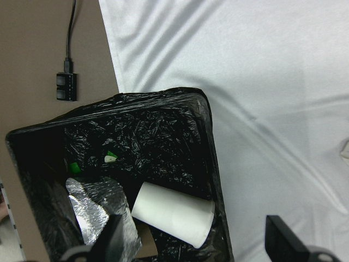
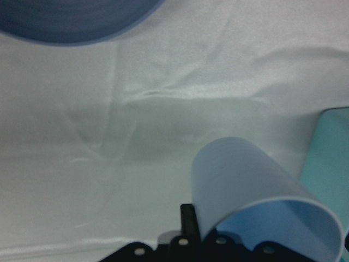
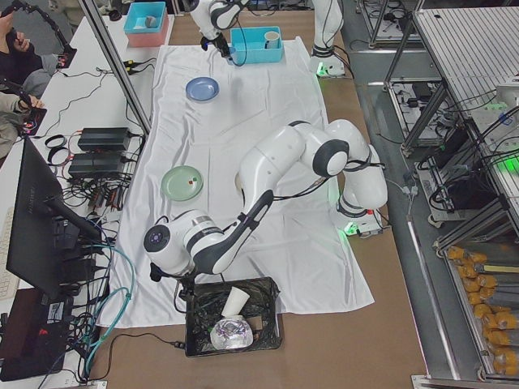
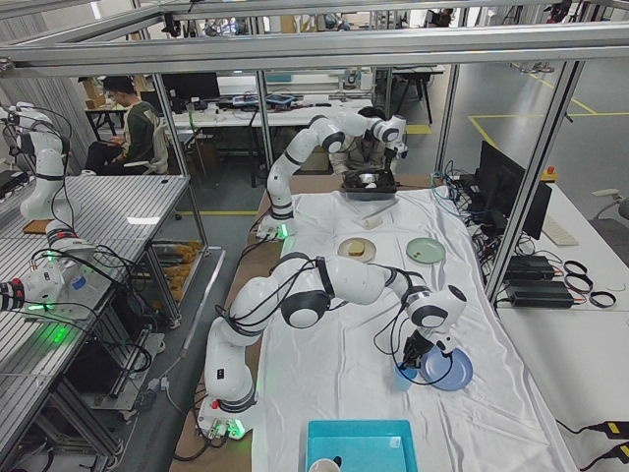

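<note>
My left gripper hangs over a black-lined bin; in the left wrist view its fingers are open and empty, above a white cup and a crumpled foil piece inside. In the right wrist view my right gripper holds a light blue cup at its rim, tilted, between a blue plate and a turquoise box.
A green plate and a beige plate with something yellow lie mid-table. A monitor and cables line one side; much of the white cloth is clear.
</note>
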